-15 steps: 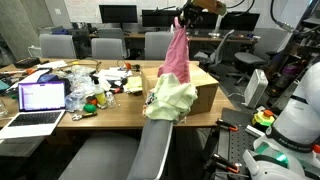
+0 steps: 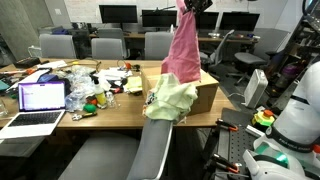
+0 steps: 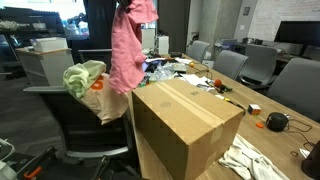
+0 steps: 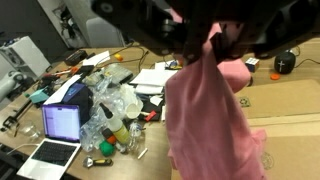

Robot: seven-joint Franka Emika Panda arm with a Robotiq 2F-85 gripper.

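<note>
A pink cloth (image 2: 183, 52) hangs from my gripper high above the table, in front of the cardboard box (image 3: 190, 122). In the wrist view the cloth (image 4: 212, 125) drops away from the dark fingers, which are shut on it. The gripper (image 3: 136, 8) is at the top of the second exterior view; its fingertips are partly covered by cloth. A pale green cloth (image 2: 172, 98) is draped over the back of the black office chair (image 2: 155, 148), below the pink one. An orange-beige cloth (image 3: 103, 100) also lies over that chair.
On the table stand an open laptop (image 2: 41, 104), bottles, bags and other clutter to the left of the box. White cloth (image 3: 248, 160) lies beside the box, near a black speaker. Grey chairs line the far side.
My gripper has risen, lifting the pink cloth higher above the chair and box. The green cloth has stayed on the chair.
</note>
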